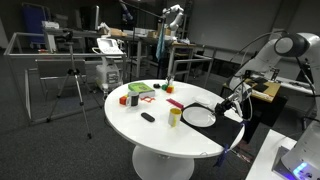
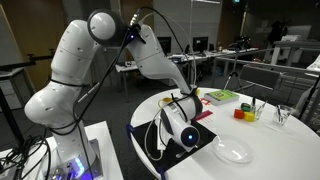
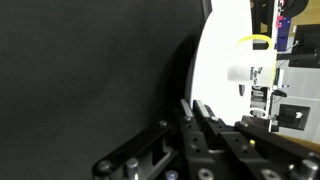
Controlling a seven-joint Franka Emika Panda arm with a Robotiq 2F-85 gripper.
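A round white plate [image 2: 232, 148] lies on the table at the right edge of the black mat [image 2: 205, 137]. My gripper is low over the mat, left of the plate in the second exterior view. Its fingertips are close together at the bottom of the wrist view, beside the curved edge of a white surface [image 3: 215, 65]. Whether that is the plate or the tabletop is unclear. The fingers are shut; what is between them cannot be made out. From the first exterior view, the plate [image 1: 197, 115] appears flat.
A yellow cup [image 1: 174, 117] and a dark object [image 1: 148, 117] stand away from the arm on the white table [image 1: 140, 135]. Further back are a green box [image 1: 139, 87] and several small items. Bare tabletop lies in front of the plate.
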